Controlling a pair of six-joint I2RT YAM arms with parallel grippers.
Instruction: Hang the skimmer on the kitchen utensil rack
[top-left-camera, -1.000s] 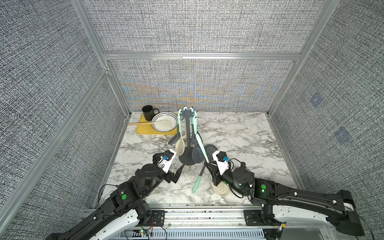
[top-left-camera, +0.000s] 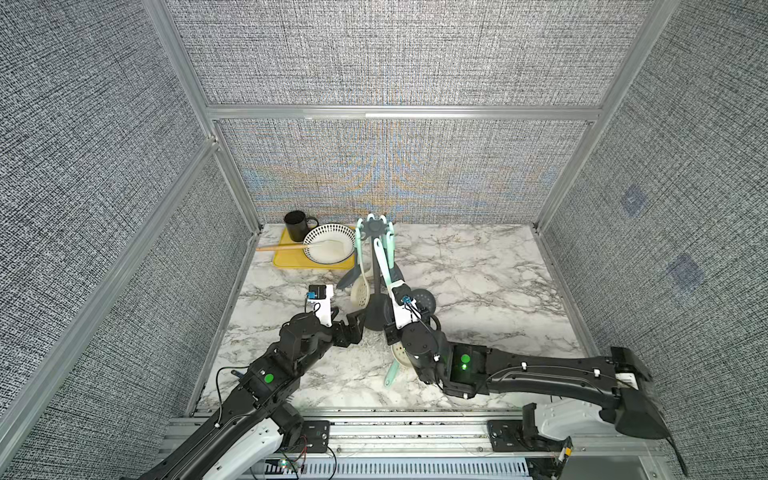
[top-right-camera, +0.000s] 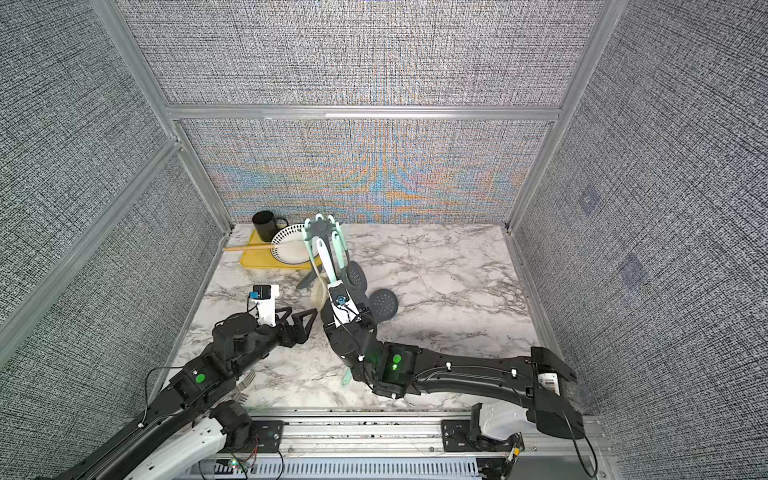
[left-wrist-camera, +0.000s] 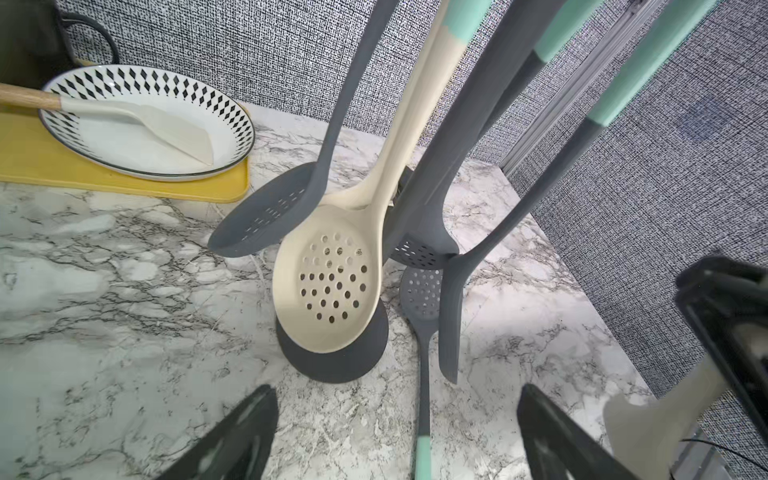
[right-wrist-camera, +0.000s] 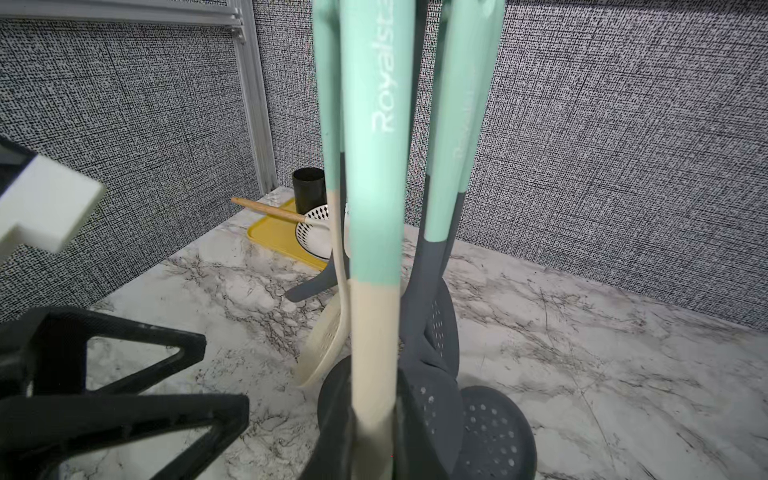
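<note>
A cream skimmer with a mint handle (right-wrist-camera: 376, 176) stands nearly upright, my right gripper shut on its cream shaft. Its holed head (top-left-camera: 402, 356) shows partly under the right arm in the top left view. The handle's top is close in front of the dark grey rack's head (top-left-camera: 374, 227); contact with a hook cannot be told. My left gripper is open and empty, left of the rack base (left-wrist-camera: 336, 364). Several utensils hang on the rack, including another cream skimmer (left-wrist-camera: 332, 280) and a grey ladle (left-wrist-camera: 268, 209).
A grey skimmer (left-wrist-camera: 424, 352) with a mint handle lies flat on the marble table near the rack. At the back left are a yellow tray (top-left-camera: 289, 261), a patterned plate (top-left-camera: 329, 249) and a black mug (top-left-camera: 296, 225). The table's right side is clear.
My right gripper has moved left and toward the rack, carrying the cream skimmer, whose handle now reaches the rack's top. The left gripper has shifted slightly and stays open.
</note>
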